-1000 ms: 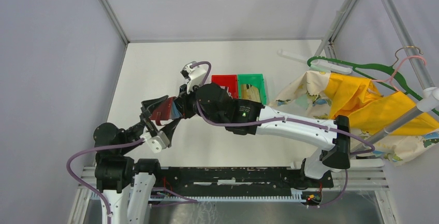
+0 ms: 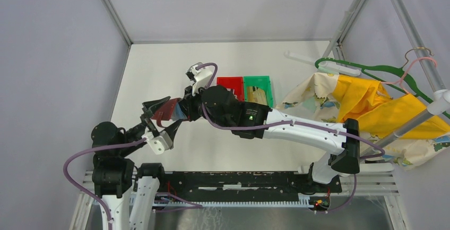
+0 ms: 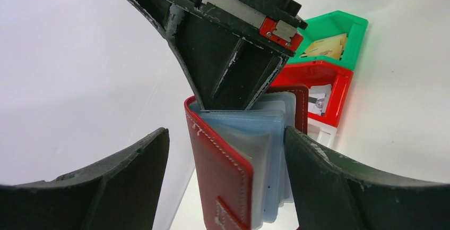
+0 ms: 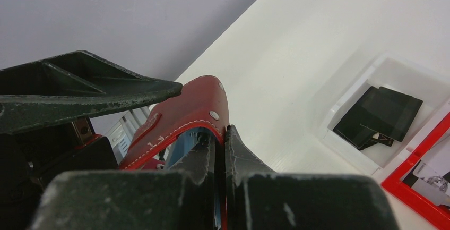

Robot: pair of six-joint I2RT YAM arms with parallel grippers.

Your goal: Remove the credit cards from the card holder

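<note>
A red leather card holder with white stitching stands spread apart, and its clear bluish sleeves show inside. My right gripper is shut on the holder near its folded edge. Around the holder's free end my left gripper is part open. In the left wrist view, one of its fingers overlaps the sleeve edge, and whether they touch I cannot tell. The other finger is clear of the red cover. No separate card shows between the left fingers. Whether cards sit inside the sleeves is unclear.
A white bin holds several black cards. Beside it are a red bin with papers or cards and a green bin with tan pieces. Cloths and hangers crowd the right side. The white table is bare in front.
My left gripper has shifted slightly about the holder, and the holder's red flap now looks tilted and bent differently. The right arm has stayed in place.
</note>
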